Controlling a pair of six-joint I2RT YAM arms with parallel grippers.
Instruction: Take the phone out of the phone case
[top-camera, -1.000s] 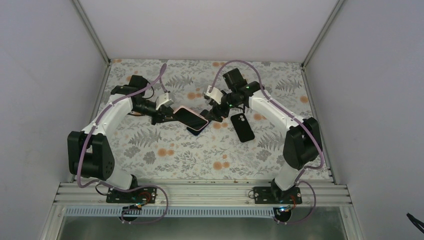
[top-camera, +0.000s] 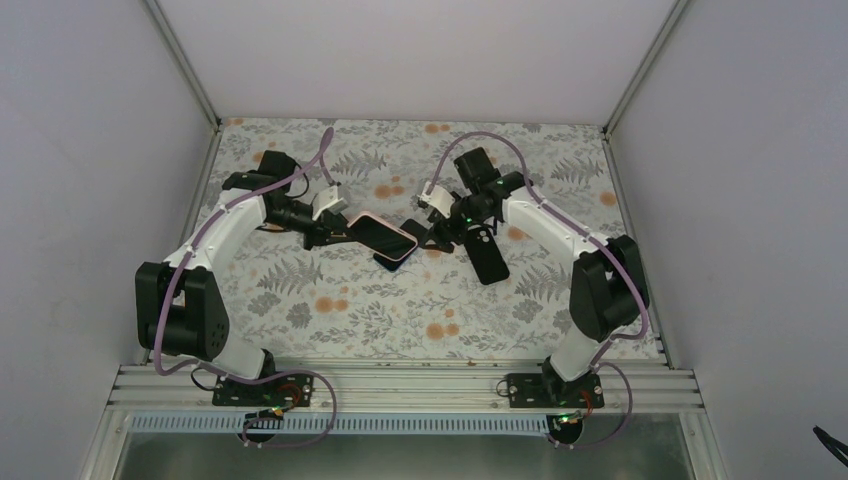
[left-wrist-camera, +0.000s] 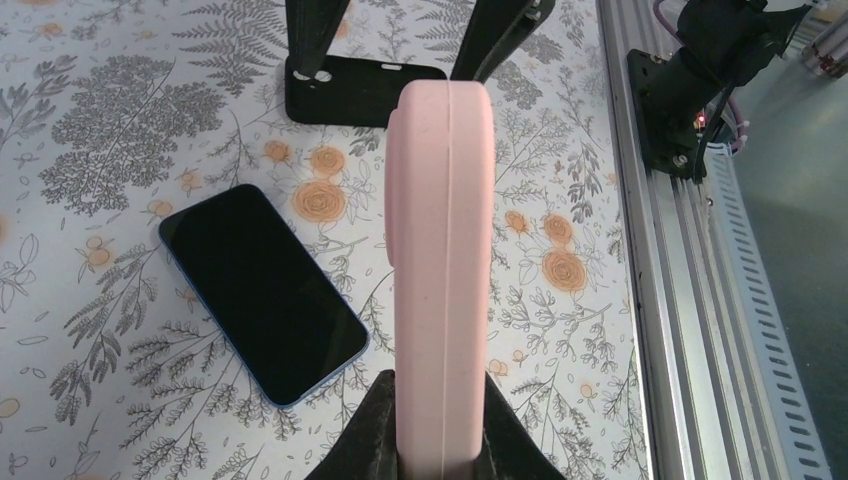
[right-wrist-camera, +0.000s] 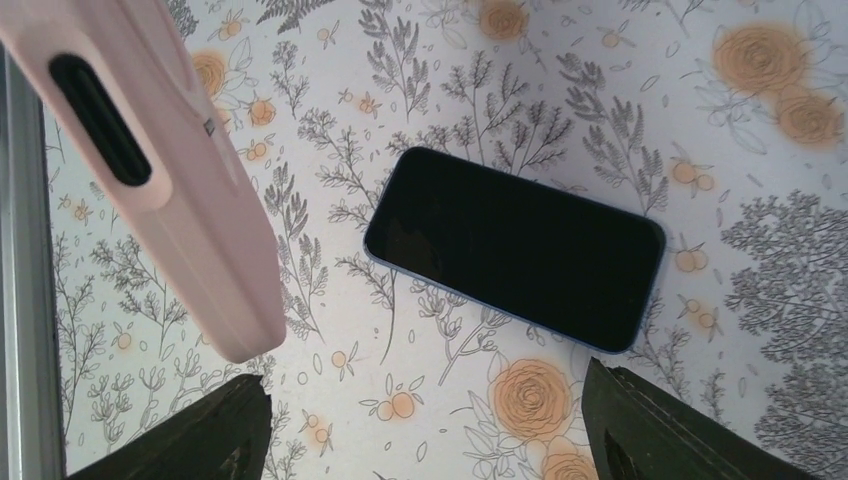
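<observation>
In the top view my left gripper (top-camera: 345, 232) is shut on one end of the pink phone case (top-camera: 362, 217), which is raised above the table. A dark phone-like face (top-camera: 381, 236) fills its pink rim. The left wrist view shows the pink case (left-wrist-camera: 443, 250) edge-on between the left fingers. My right gripper (top-camera: 428, 245) is close to the case's free end, its fingers (right-wrist-camera: 225, 420) parted with nothing between them. From the right wrist, the pink case (right-wrist-camera: 215, 235) appears at upper left, outside the fingers, with a dark slot in its side.
A blue-edged phone (right-wrist-camera: 515, 245) lies flat on the patterned table below the pink case. Further right is a black case or phone (top-camera: 486, 257), part of it also seen as a black case (left-wrist-camera: 350, 92) behind the right fingers. Bare table (top-camera: 400, 320) spreads along the front.
My right gripper has shifted slightly rightward and toward the front of the table, with its arm. The left arm and the pink case have stayed in place.
</observation>
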